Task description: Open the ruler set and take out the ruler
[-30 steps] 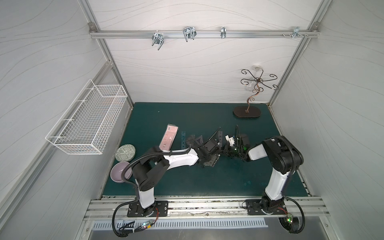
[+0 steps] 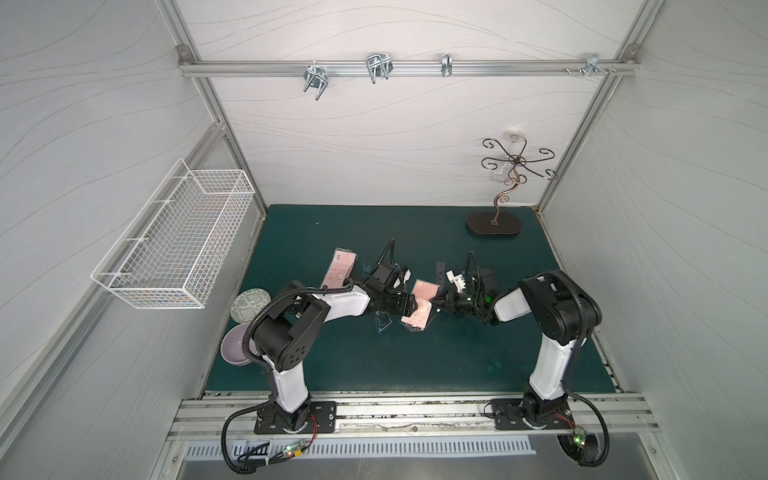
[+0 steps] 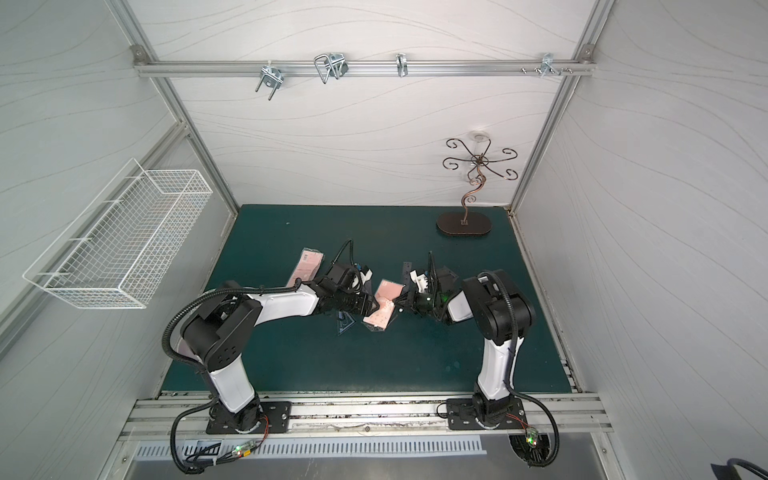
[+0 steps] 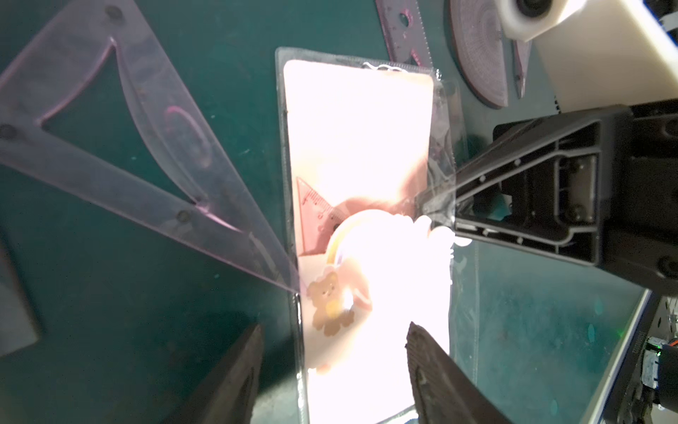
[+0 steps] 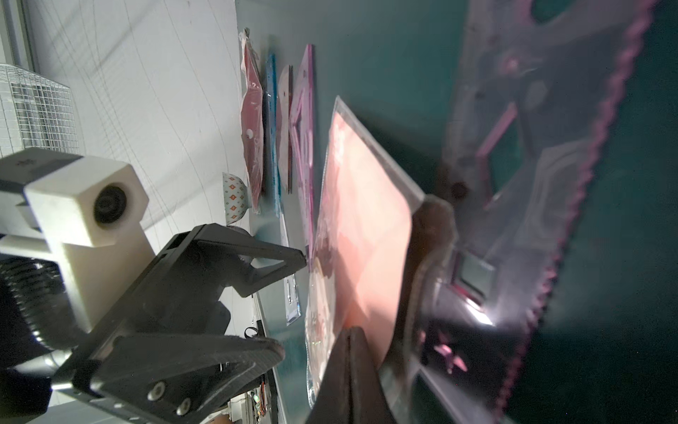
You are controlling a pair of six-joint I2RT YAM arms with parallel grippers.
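The ruler set's clear sleeve (image 2: 425, 289) with its pink card lies mid-table between both arms; a printed bear shows in the left wrist view. My right gripper is shut on the sleeve's right edge, a thin hold. Over the sleeve's near half, my left gripper has its fingers parted, the card visible between and below them, nothing gripped. Loose clear rulers lie outside: a set square (image 4: 152, 134) left of the sleeve, its tip against the sleeve's edge, a wavy-edged ruler (image 5: 543, 183) and a protractor (image 4: 481, 46) beyond it.
A second pink package (image 2: 338, 267) lies behind the left arm. A lilac bowl (image 2: 234, 345) and a patterned bowl (image 2: 249, 305) stand at the left edge. A metal stand (image 2: 493, 223) occupies the back right; the front table is clear.
My left gripper drew back left over the sleeve, uncovering the pink card. The right gripper has stayed nearly still.
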